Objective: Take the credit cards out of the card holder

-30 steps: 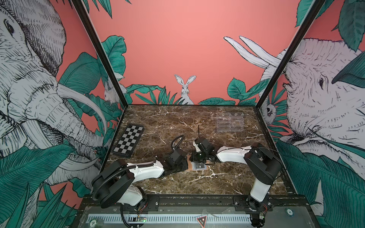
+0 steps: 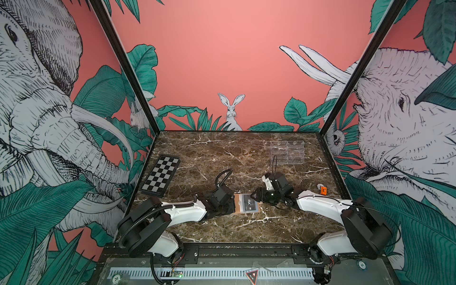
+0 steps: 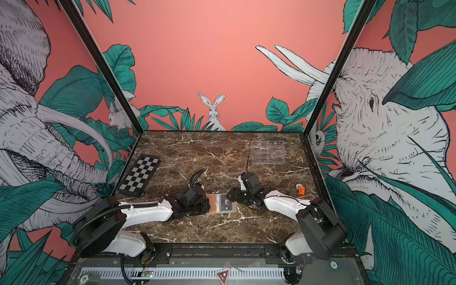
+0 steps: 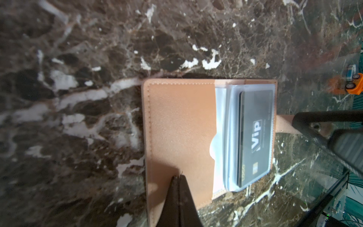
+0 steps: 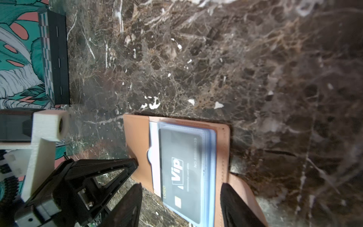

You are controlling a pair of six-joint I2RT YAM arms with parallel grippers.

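Observation:
A tan card holder (image 4: 177, 124) lies opened flat on the marble table, with clear plastic sleeves (image 5: 209, 166) on its right half. In the top sleeve sits a dark "Vip" card (image 4: 258, 132); cards beneath it cannot be made out. My left gripper is shut, its tips against or just over the tan left flap, with nothing visible between them. The right gripper is open, its fingers (image 5: 130, 204) spread to either side of the sleeve end in view, apart from the card. From above, my right gripper (image 2: 258, 194) is at the holder's right edge.
A clear divided tray (image 2: 287, 152) stands at the back right. At the far left lies a checkered board (image 2: 161, 175). A small orange toy (image 2: 323, 190) sits near the right edge. Bare tabletop (image 2: 218, 147) stretches behind the arms.
My right gripper has moved right, off the middle of the holder to its right edge, uncovering the Vip card. The left arm and the holder have stayed nearly still.

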